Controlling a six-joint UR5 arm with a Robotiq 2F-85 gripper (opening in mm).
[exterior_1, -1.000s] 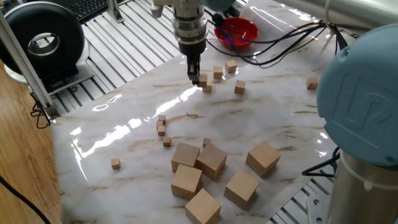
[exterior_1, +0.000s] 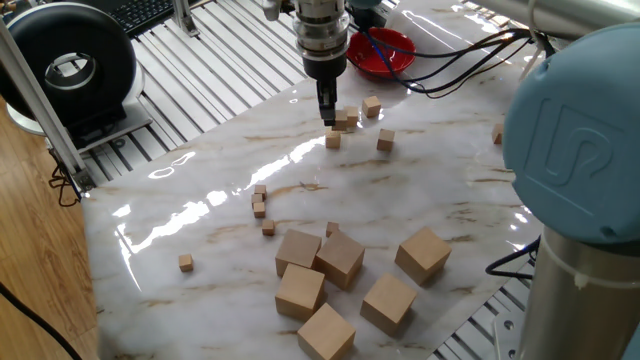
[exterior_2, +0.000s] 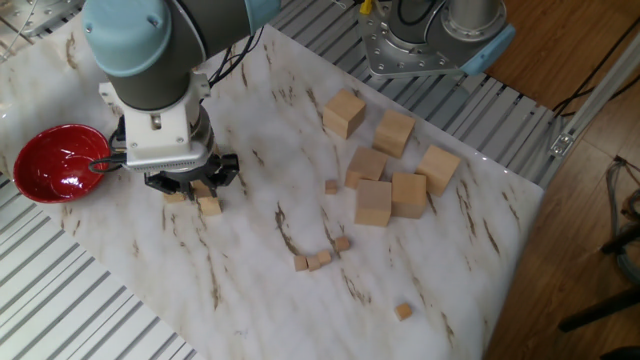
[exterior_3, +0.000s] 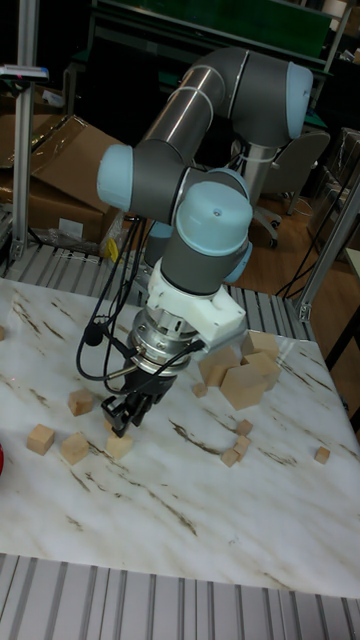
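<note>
My gripper (exterior_1: 328, 108) points down over the far part of the marble table. A small wooden cube (exterior_1: 340, 119) sits at its fingertips and moves along with it, so the gripper is shut on this cube. Close by the held cube lie a small cube (exterior_1: 333, 141) nearer the camera and another cube (exterior_1: 352, 115) just behind. In exterior view 2 the gripper's dark fingers (exterior_2: 228, 166) partly hide the cubes under them. Two more loose cubes of this size, one cube (exterior_1: 372, 106) and another cube (exterior_1: 386, 140), stand to the right.
A red bowl (exterior_1: 382, 52) stands at the far edge. Several large wooden blocks (exterior_1: 340, 258) cluster at the near side, with several tiny cubes (exterior_1: 259, 209) left of them. Black cables (exterior_1: 455, 75) hang beside the arm. Mid-table is mostly clear.
The gripper has moved right and slightly away from the camera, and the cube at its fingertips has travelled with it towards the cube behind. The other blocks have not moved.
</note>
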